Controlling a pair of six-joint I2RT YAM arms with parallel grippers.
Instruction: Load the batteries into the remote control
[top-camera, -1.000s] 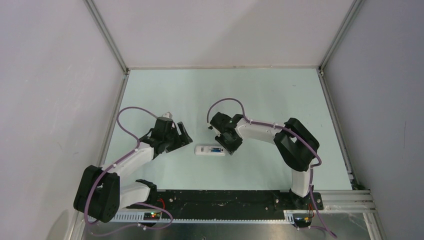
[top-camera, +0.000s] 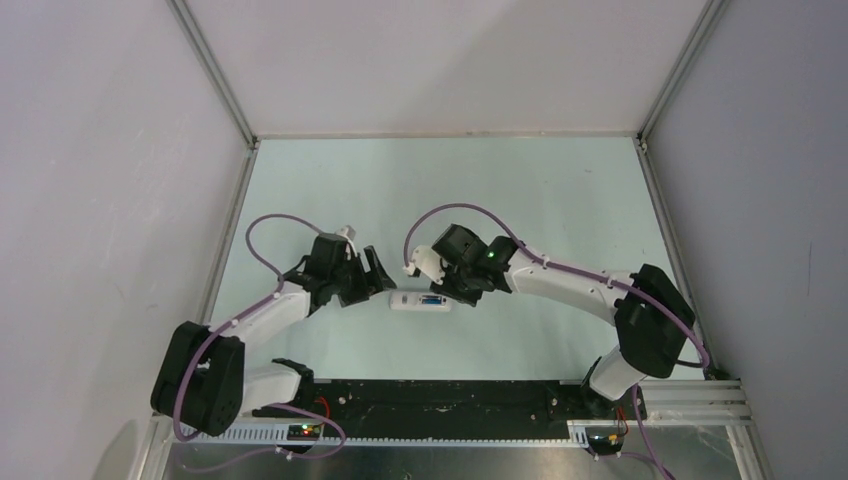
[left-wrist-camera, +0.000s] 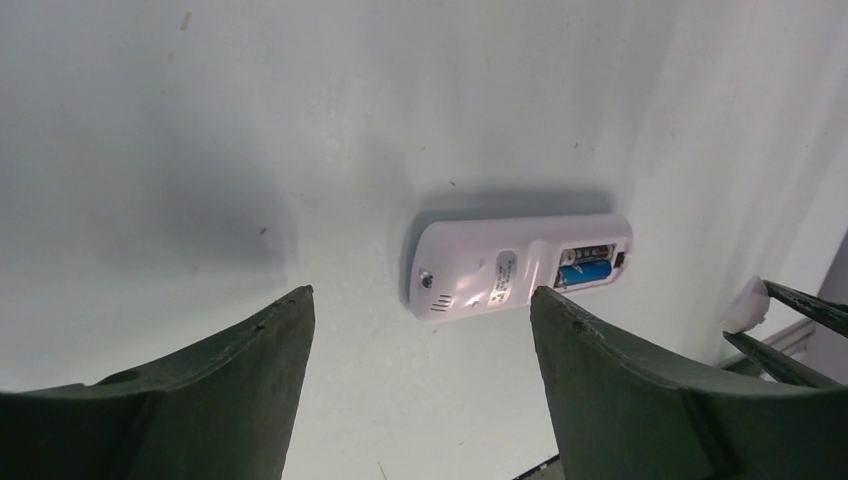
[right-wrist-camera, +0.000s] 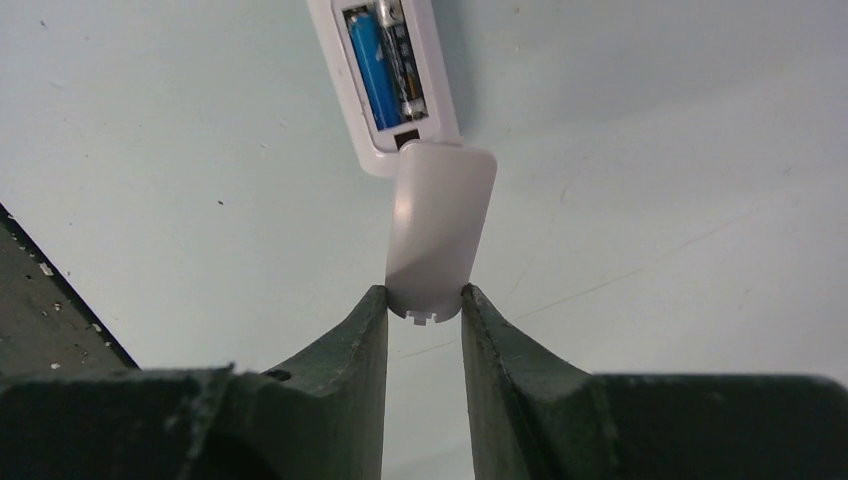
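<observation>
A white remote (top-camera: 410, 301) lies on the white board with its battery bay uncovered, holding a blue battery (right-wrist-camera: 372, 70) and a dark-and-silver battery (right-wrist-camera: 402, 65). My right gripper is shut on the white battery cover, held just off the bay's end; in the left wrist view the cover shows at the far right. My left gripper stands open left of the remote, nothing between its fingers.
The board (top-camera: 450, 180) is otherwise clear behind and around the arms. A dark strip (top-camera: 450, 405) runs along the front edge; walls stand at both sides and the back.
My right gripper has shifted from its place about a second ago. The left arm has moved slightly right.
</observation>
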